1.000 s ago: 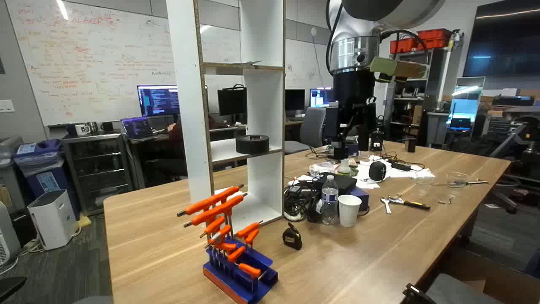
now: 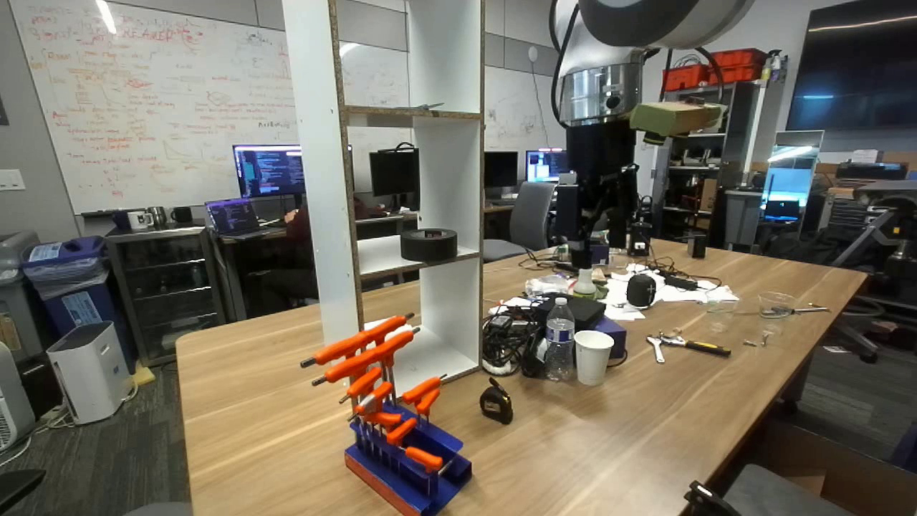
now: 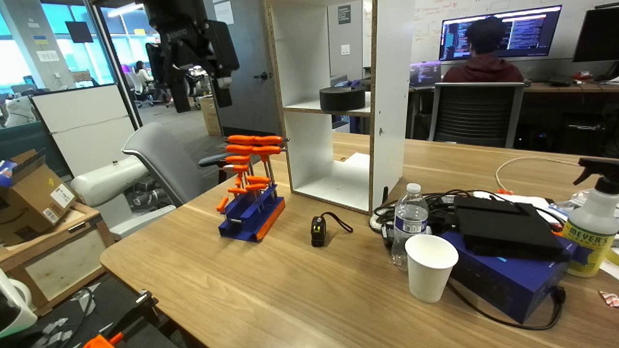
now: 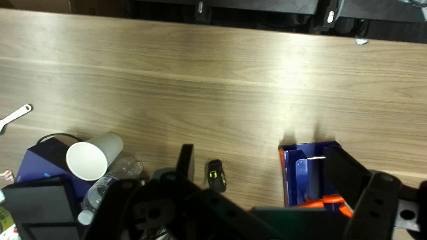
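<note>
High above the table hangs my gripper (image 3: 203,102), its two black fingers wide apart and nothing between them. In the wrist view one finger (image 4: 187,162) appears near the tape measure (image 4: 216,176) and the other overlaps the blue hex-key stand (image 4: 302,176); both objects lie well below. The small black tape measure (image 3: 317,231) rests on the wood near the shelf. Orange-handled hex keys (image 2: 370,352) stand upright in their blue holder (image 2: 404,464). A black tape roll (image 3: 342,98) sits on a board of the white shelf unit (image 3: 389,116).
A white paper cup (image 3: 430,267) and a water bottle (image 3: 409,223) stand beside a blue box (image 3: 510,284) with a black device on it. Cables crowd the shelf's base. Tools (image 2: 688,344) lie farther along. Bare tabletop (image 4: 180,80) spreads along the near edge.
The gripper has turned slightly at the wrist, still raised above the table, and the cable on the arm has shifted. The objects on the table and shelf are unmoved.
</note>
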